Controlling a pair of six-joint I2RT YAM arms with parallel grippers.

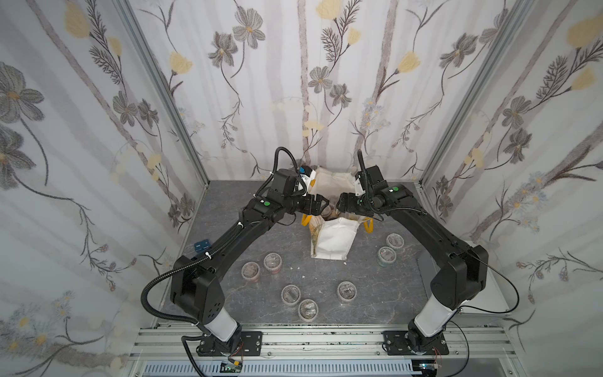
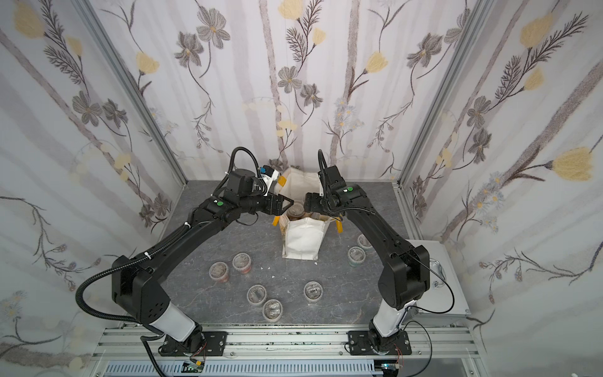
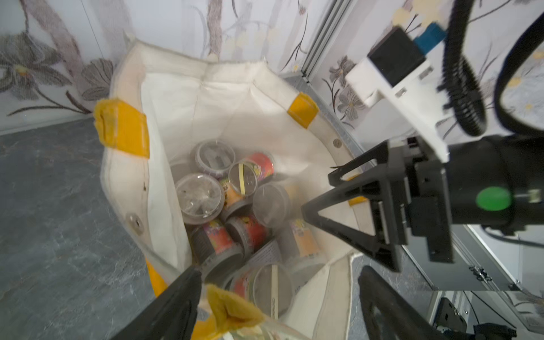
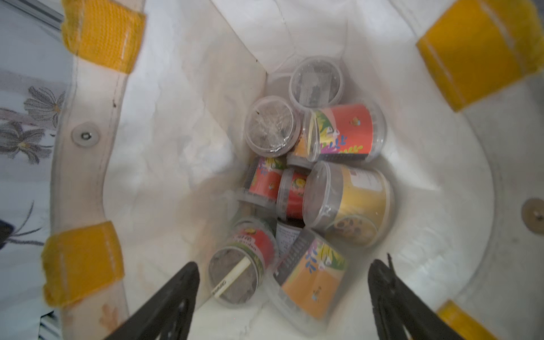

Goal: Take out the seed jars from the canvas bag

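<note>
The white canvas bag (image 1: 333, 242) with yellow straps stands open at the back middle. Inside lie several clear seed jars (image 4: 348, 201) with red, orange and yellow labels, some on their sides, others showing lids (image 3: 199, 198). Both grippers are over the bag's mouth: my left gripper (image 1: 321, 204) at its left side, my right gripper (image 1: 344, 202) at its right. Both are open; in the wrist views nothing is between either one's fingers. The right gripper also shows at the right of the left wrist view.
More jars (image 1: 272, 262) stand on the grey table (image 1: 220, 207), at front left, front middle (image 1: 346, 291) and right (image 1: 386, 255). A small blue object (image 1: 201, 245) lies at the left, and a metal case with a handle (image 2: 449, 295) is at the right edge.
</note>
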